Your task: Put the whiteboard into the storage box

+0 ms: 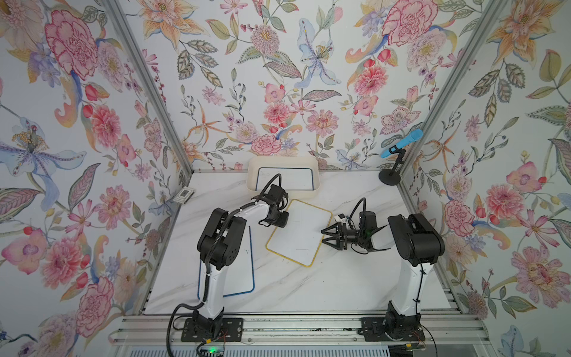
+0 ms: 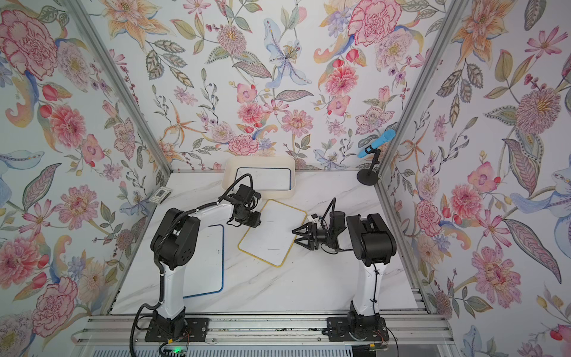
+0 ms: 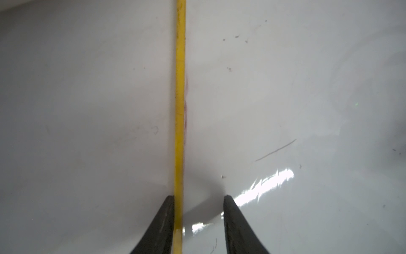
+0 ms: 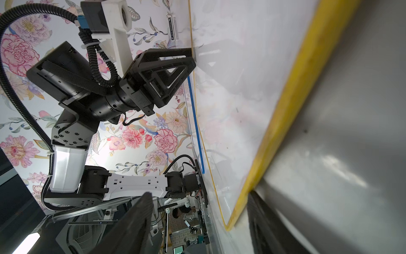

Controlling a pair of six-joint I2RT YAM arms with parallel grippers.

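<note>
The yellow-rimmed whiteboard [image 1: 297,235] lies on the table centre between my grippers. My left gripper is open at its left edge, with the yellow rim [image 3: 179,105] beside one finger. My right gripper is open at the right edge, tips low by the yellow rim. The cream storage box [image 1: 313,192] stands at the back, holding a blue-rimmed board [image 2: 263,178].
Another blue-rimmed whiteboard [image 1: 229,276] lies at front left, under the left arm. A blue microphone [image 1: 404,141] on a black stand is at back right. The right front of the table is clear.
</note>
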